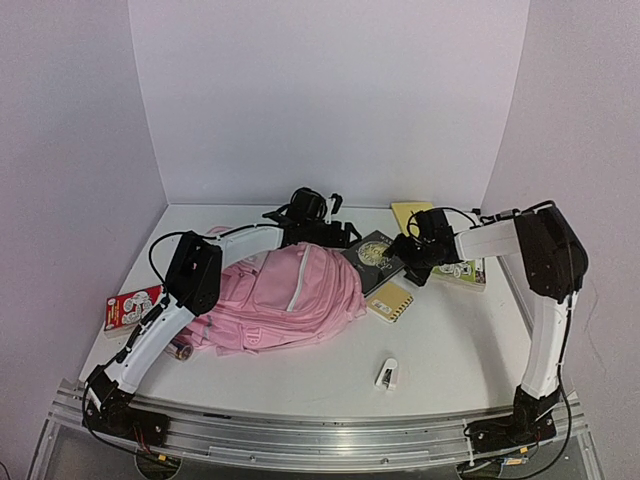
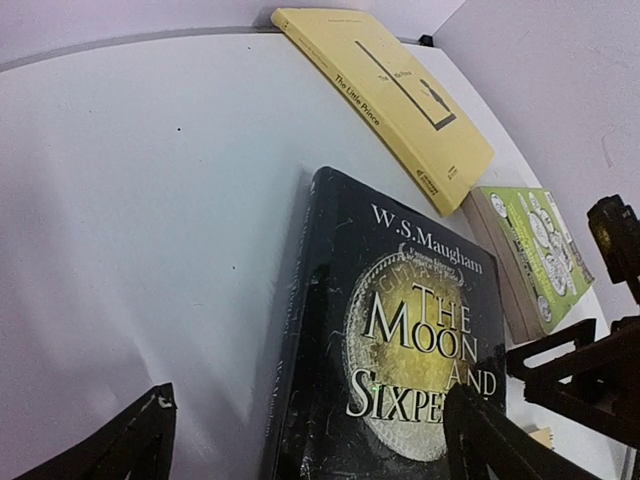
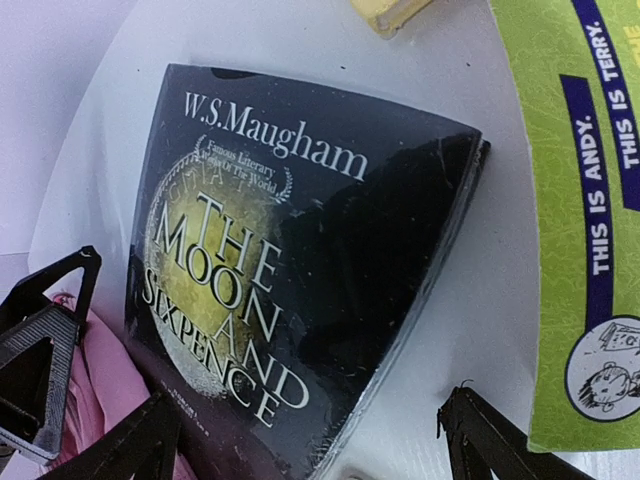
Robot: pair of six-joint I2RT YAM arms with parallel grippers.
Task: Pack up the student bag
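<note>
The pink bag (image 1: 270,295) lies on the left half of the table. Beside its right end is a black book, The Moon and Sixpence (image 1: 372,258), flat and apart from my fingers as far as shows. At the book's left corner my left gripper (image 1: 350,232) is open; its right fingertip (image 2: 462,415) overlaps the cover in the left wrist view, the other shows over bare table. My right gripper (image 1: 405,262), also open, hangs by the book's right side, one fingertip (image 3: 460,412) showing over the table. Nothing is held. The left arm hides part of the bag.
A yellow book (image 2: 385,90) and a green book (image 2: 540,245) lie right of the black one. A spiral notebook (image 1: 390,301) sits in front, and a white stapler-like item (image 1: 387,374) nearer the front. A red box (image 1: 128,308) and a tube (image 1: 180,350) are left. Front right is clear.
</note>
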